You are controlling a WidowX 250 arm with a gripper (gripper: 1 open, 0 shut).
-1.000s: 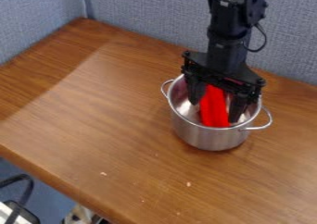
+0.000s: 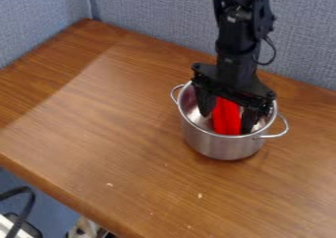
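Note:
A steel pot [image 2: 223,144] with two wire handles stands on the wooden table [image 2: 105,124]. Inside it is a red object [image 2: 226,119]. My black gripper [image 2: 226,102] is lowered into the top of the pot, open, with its fingers to either side of the red object; whether they touch it I cannot tell.
The table is clear to the left and in front of the pot. Grey padded walls [image 2: 138,6] stand behind it. Cables and some equipment lie off the table's edge at the lower left.
My gripper has shifted slightly within the pot's top; the pot stays in place.

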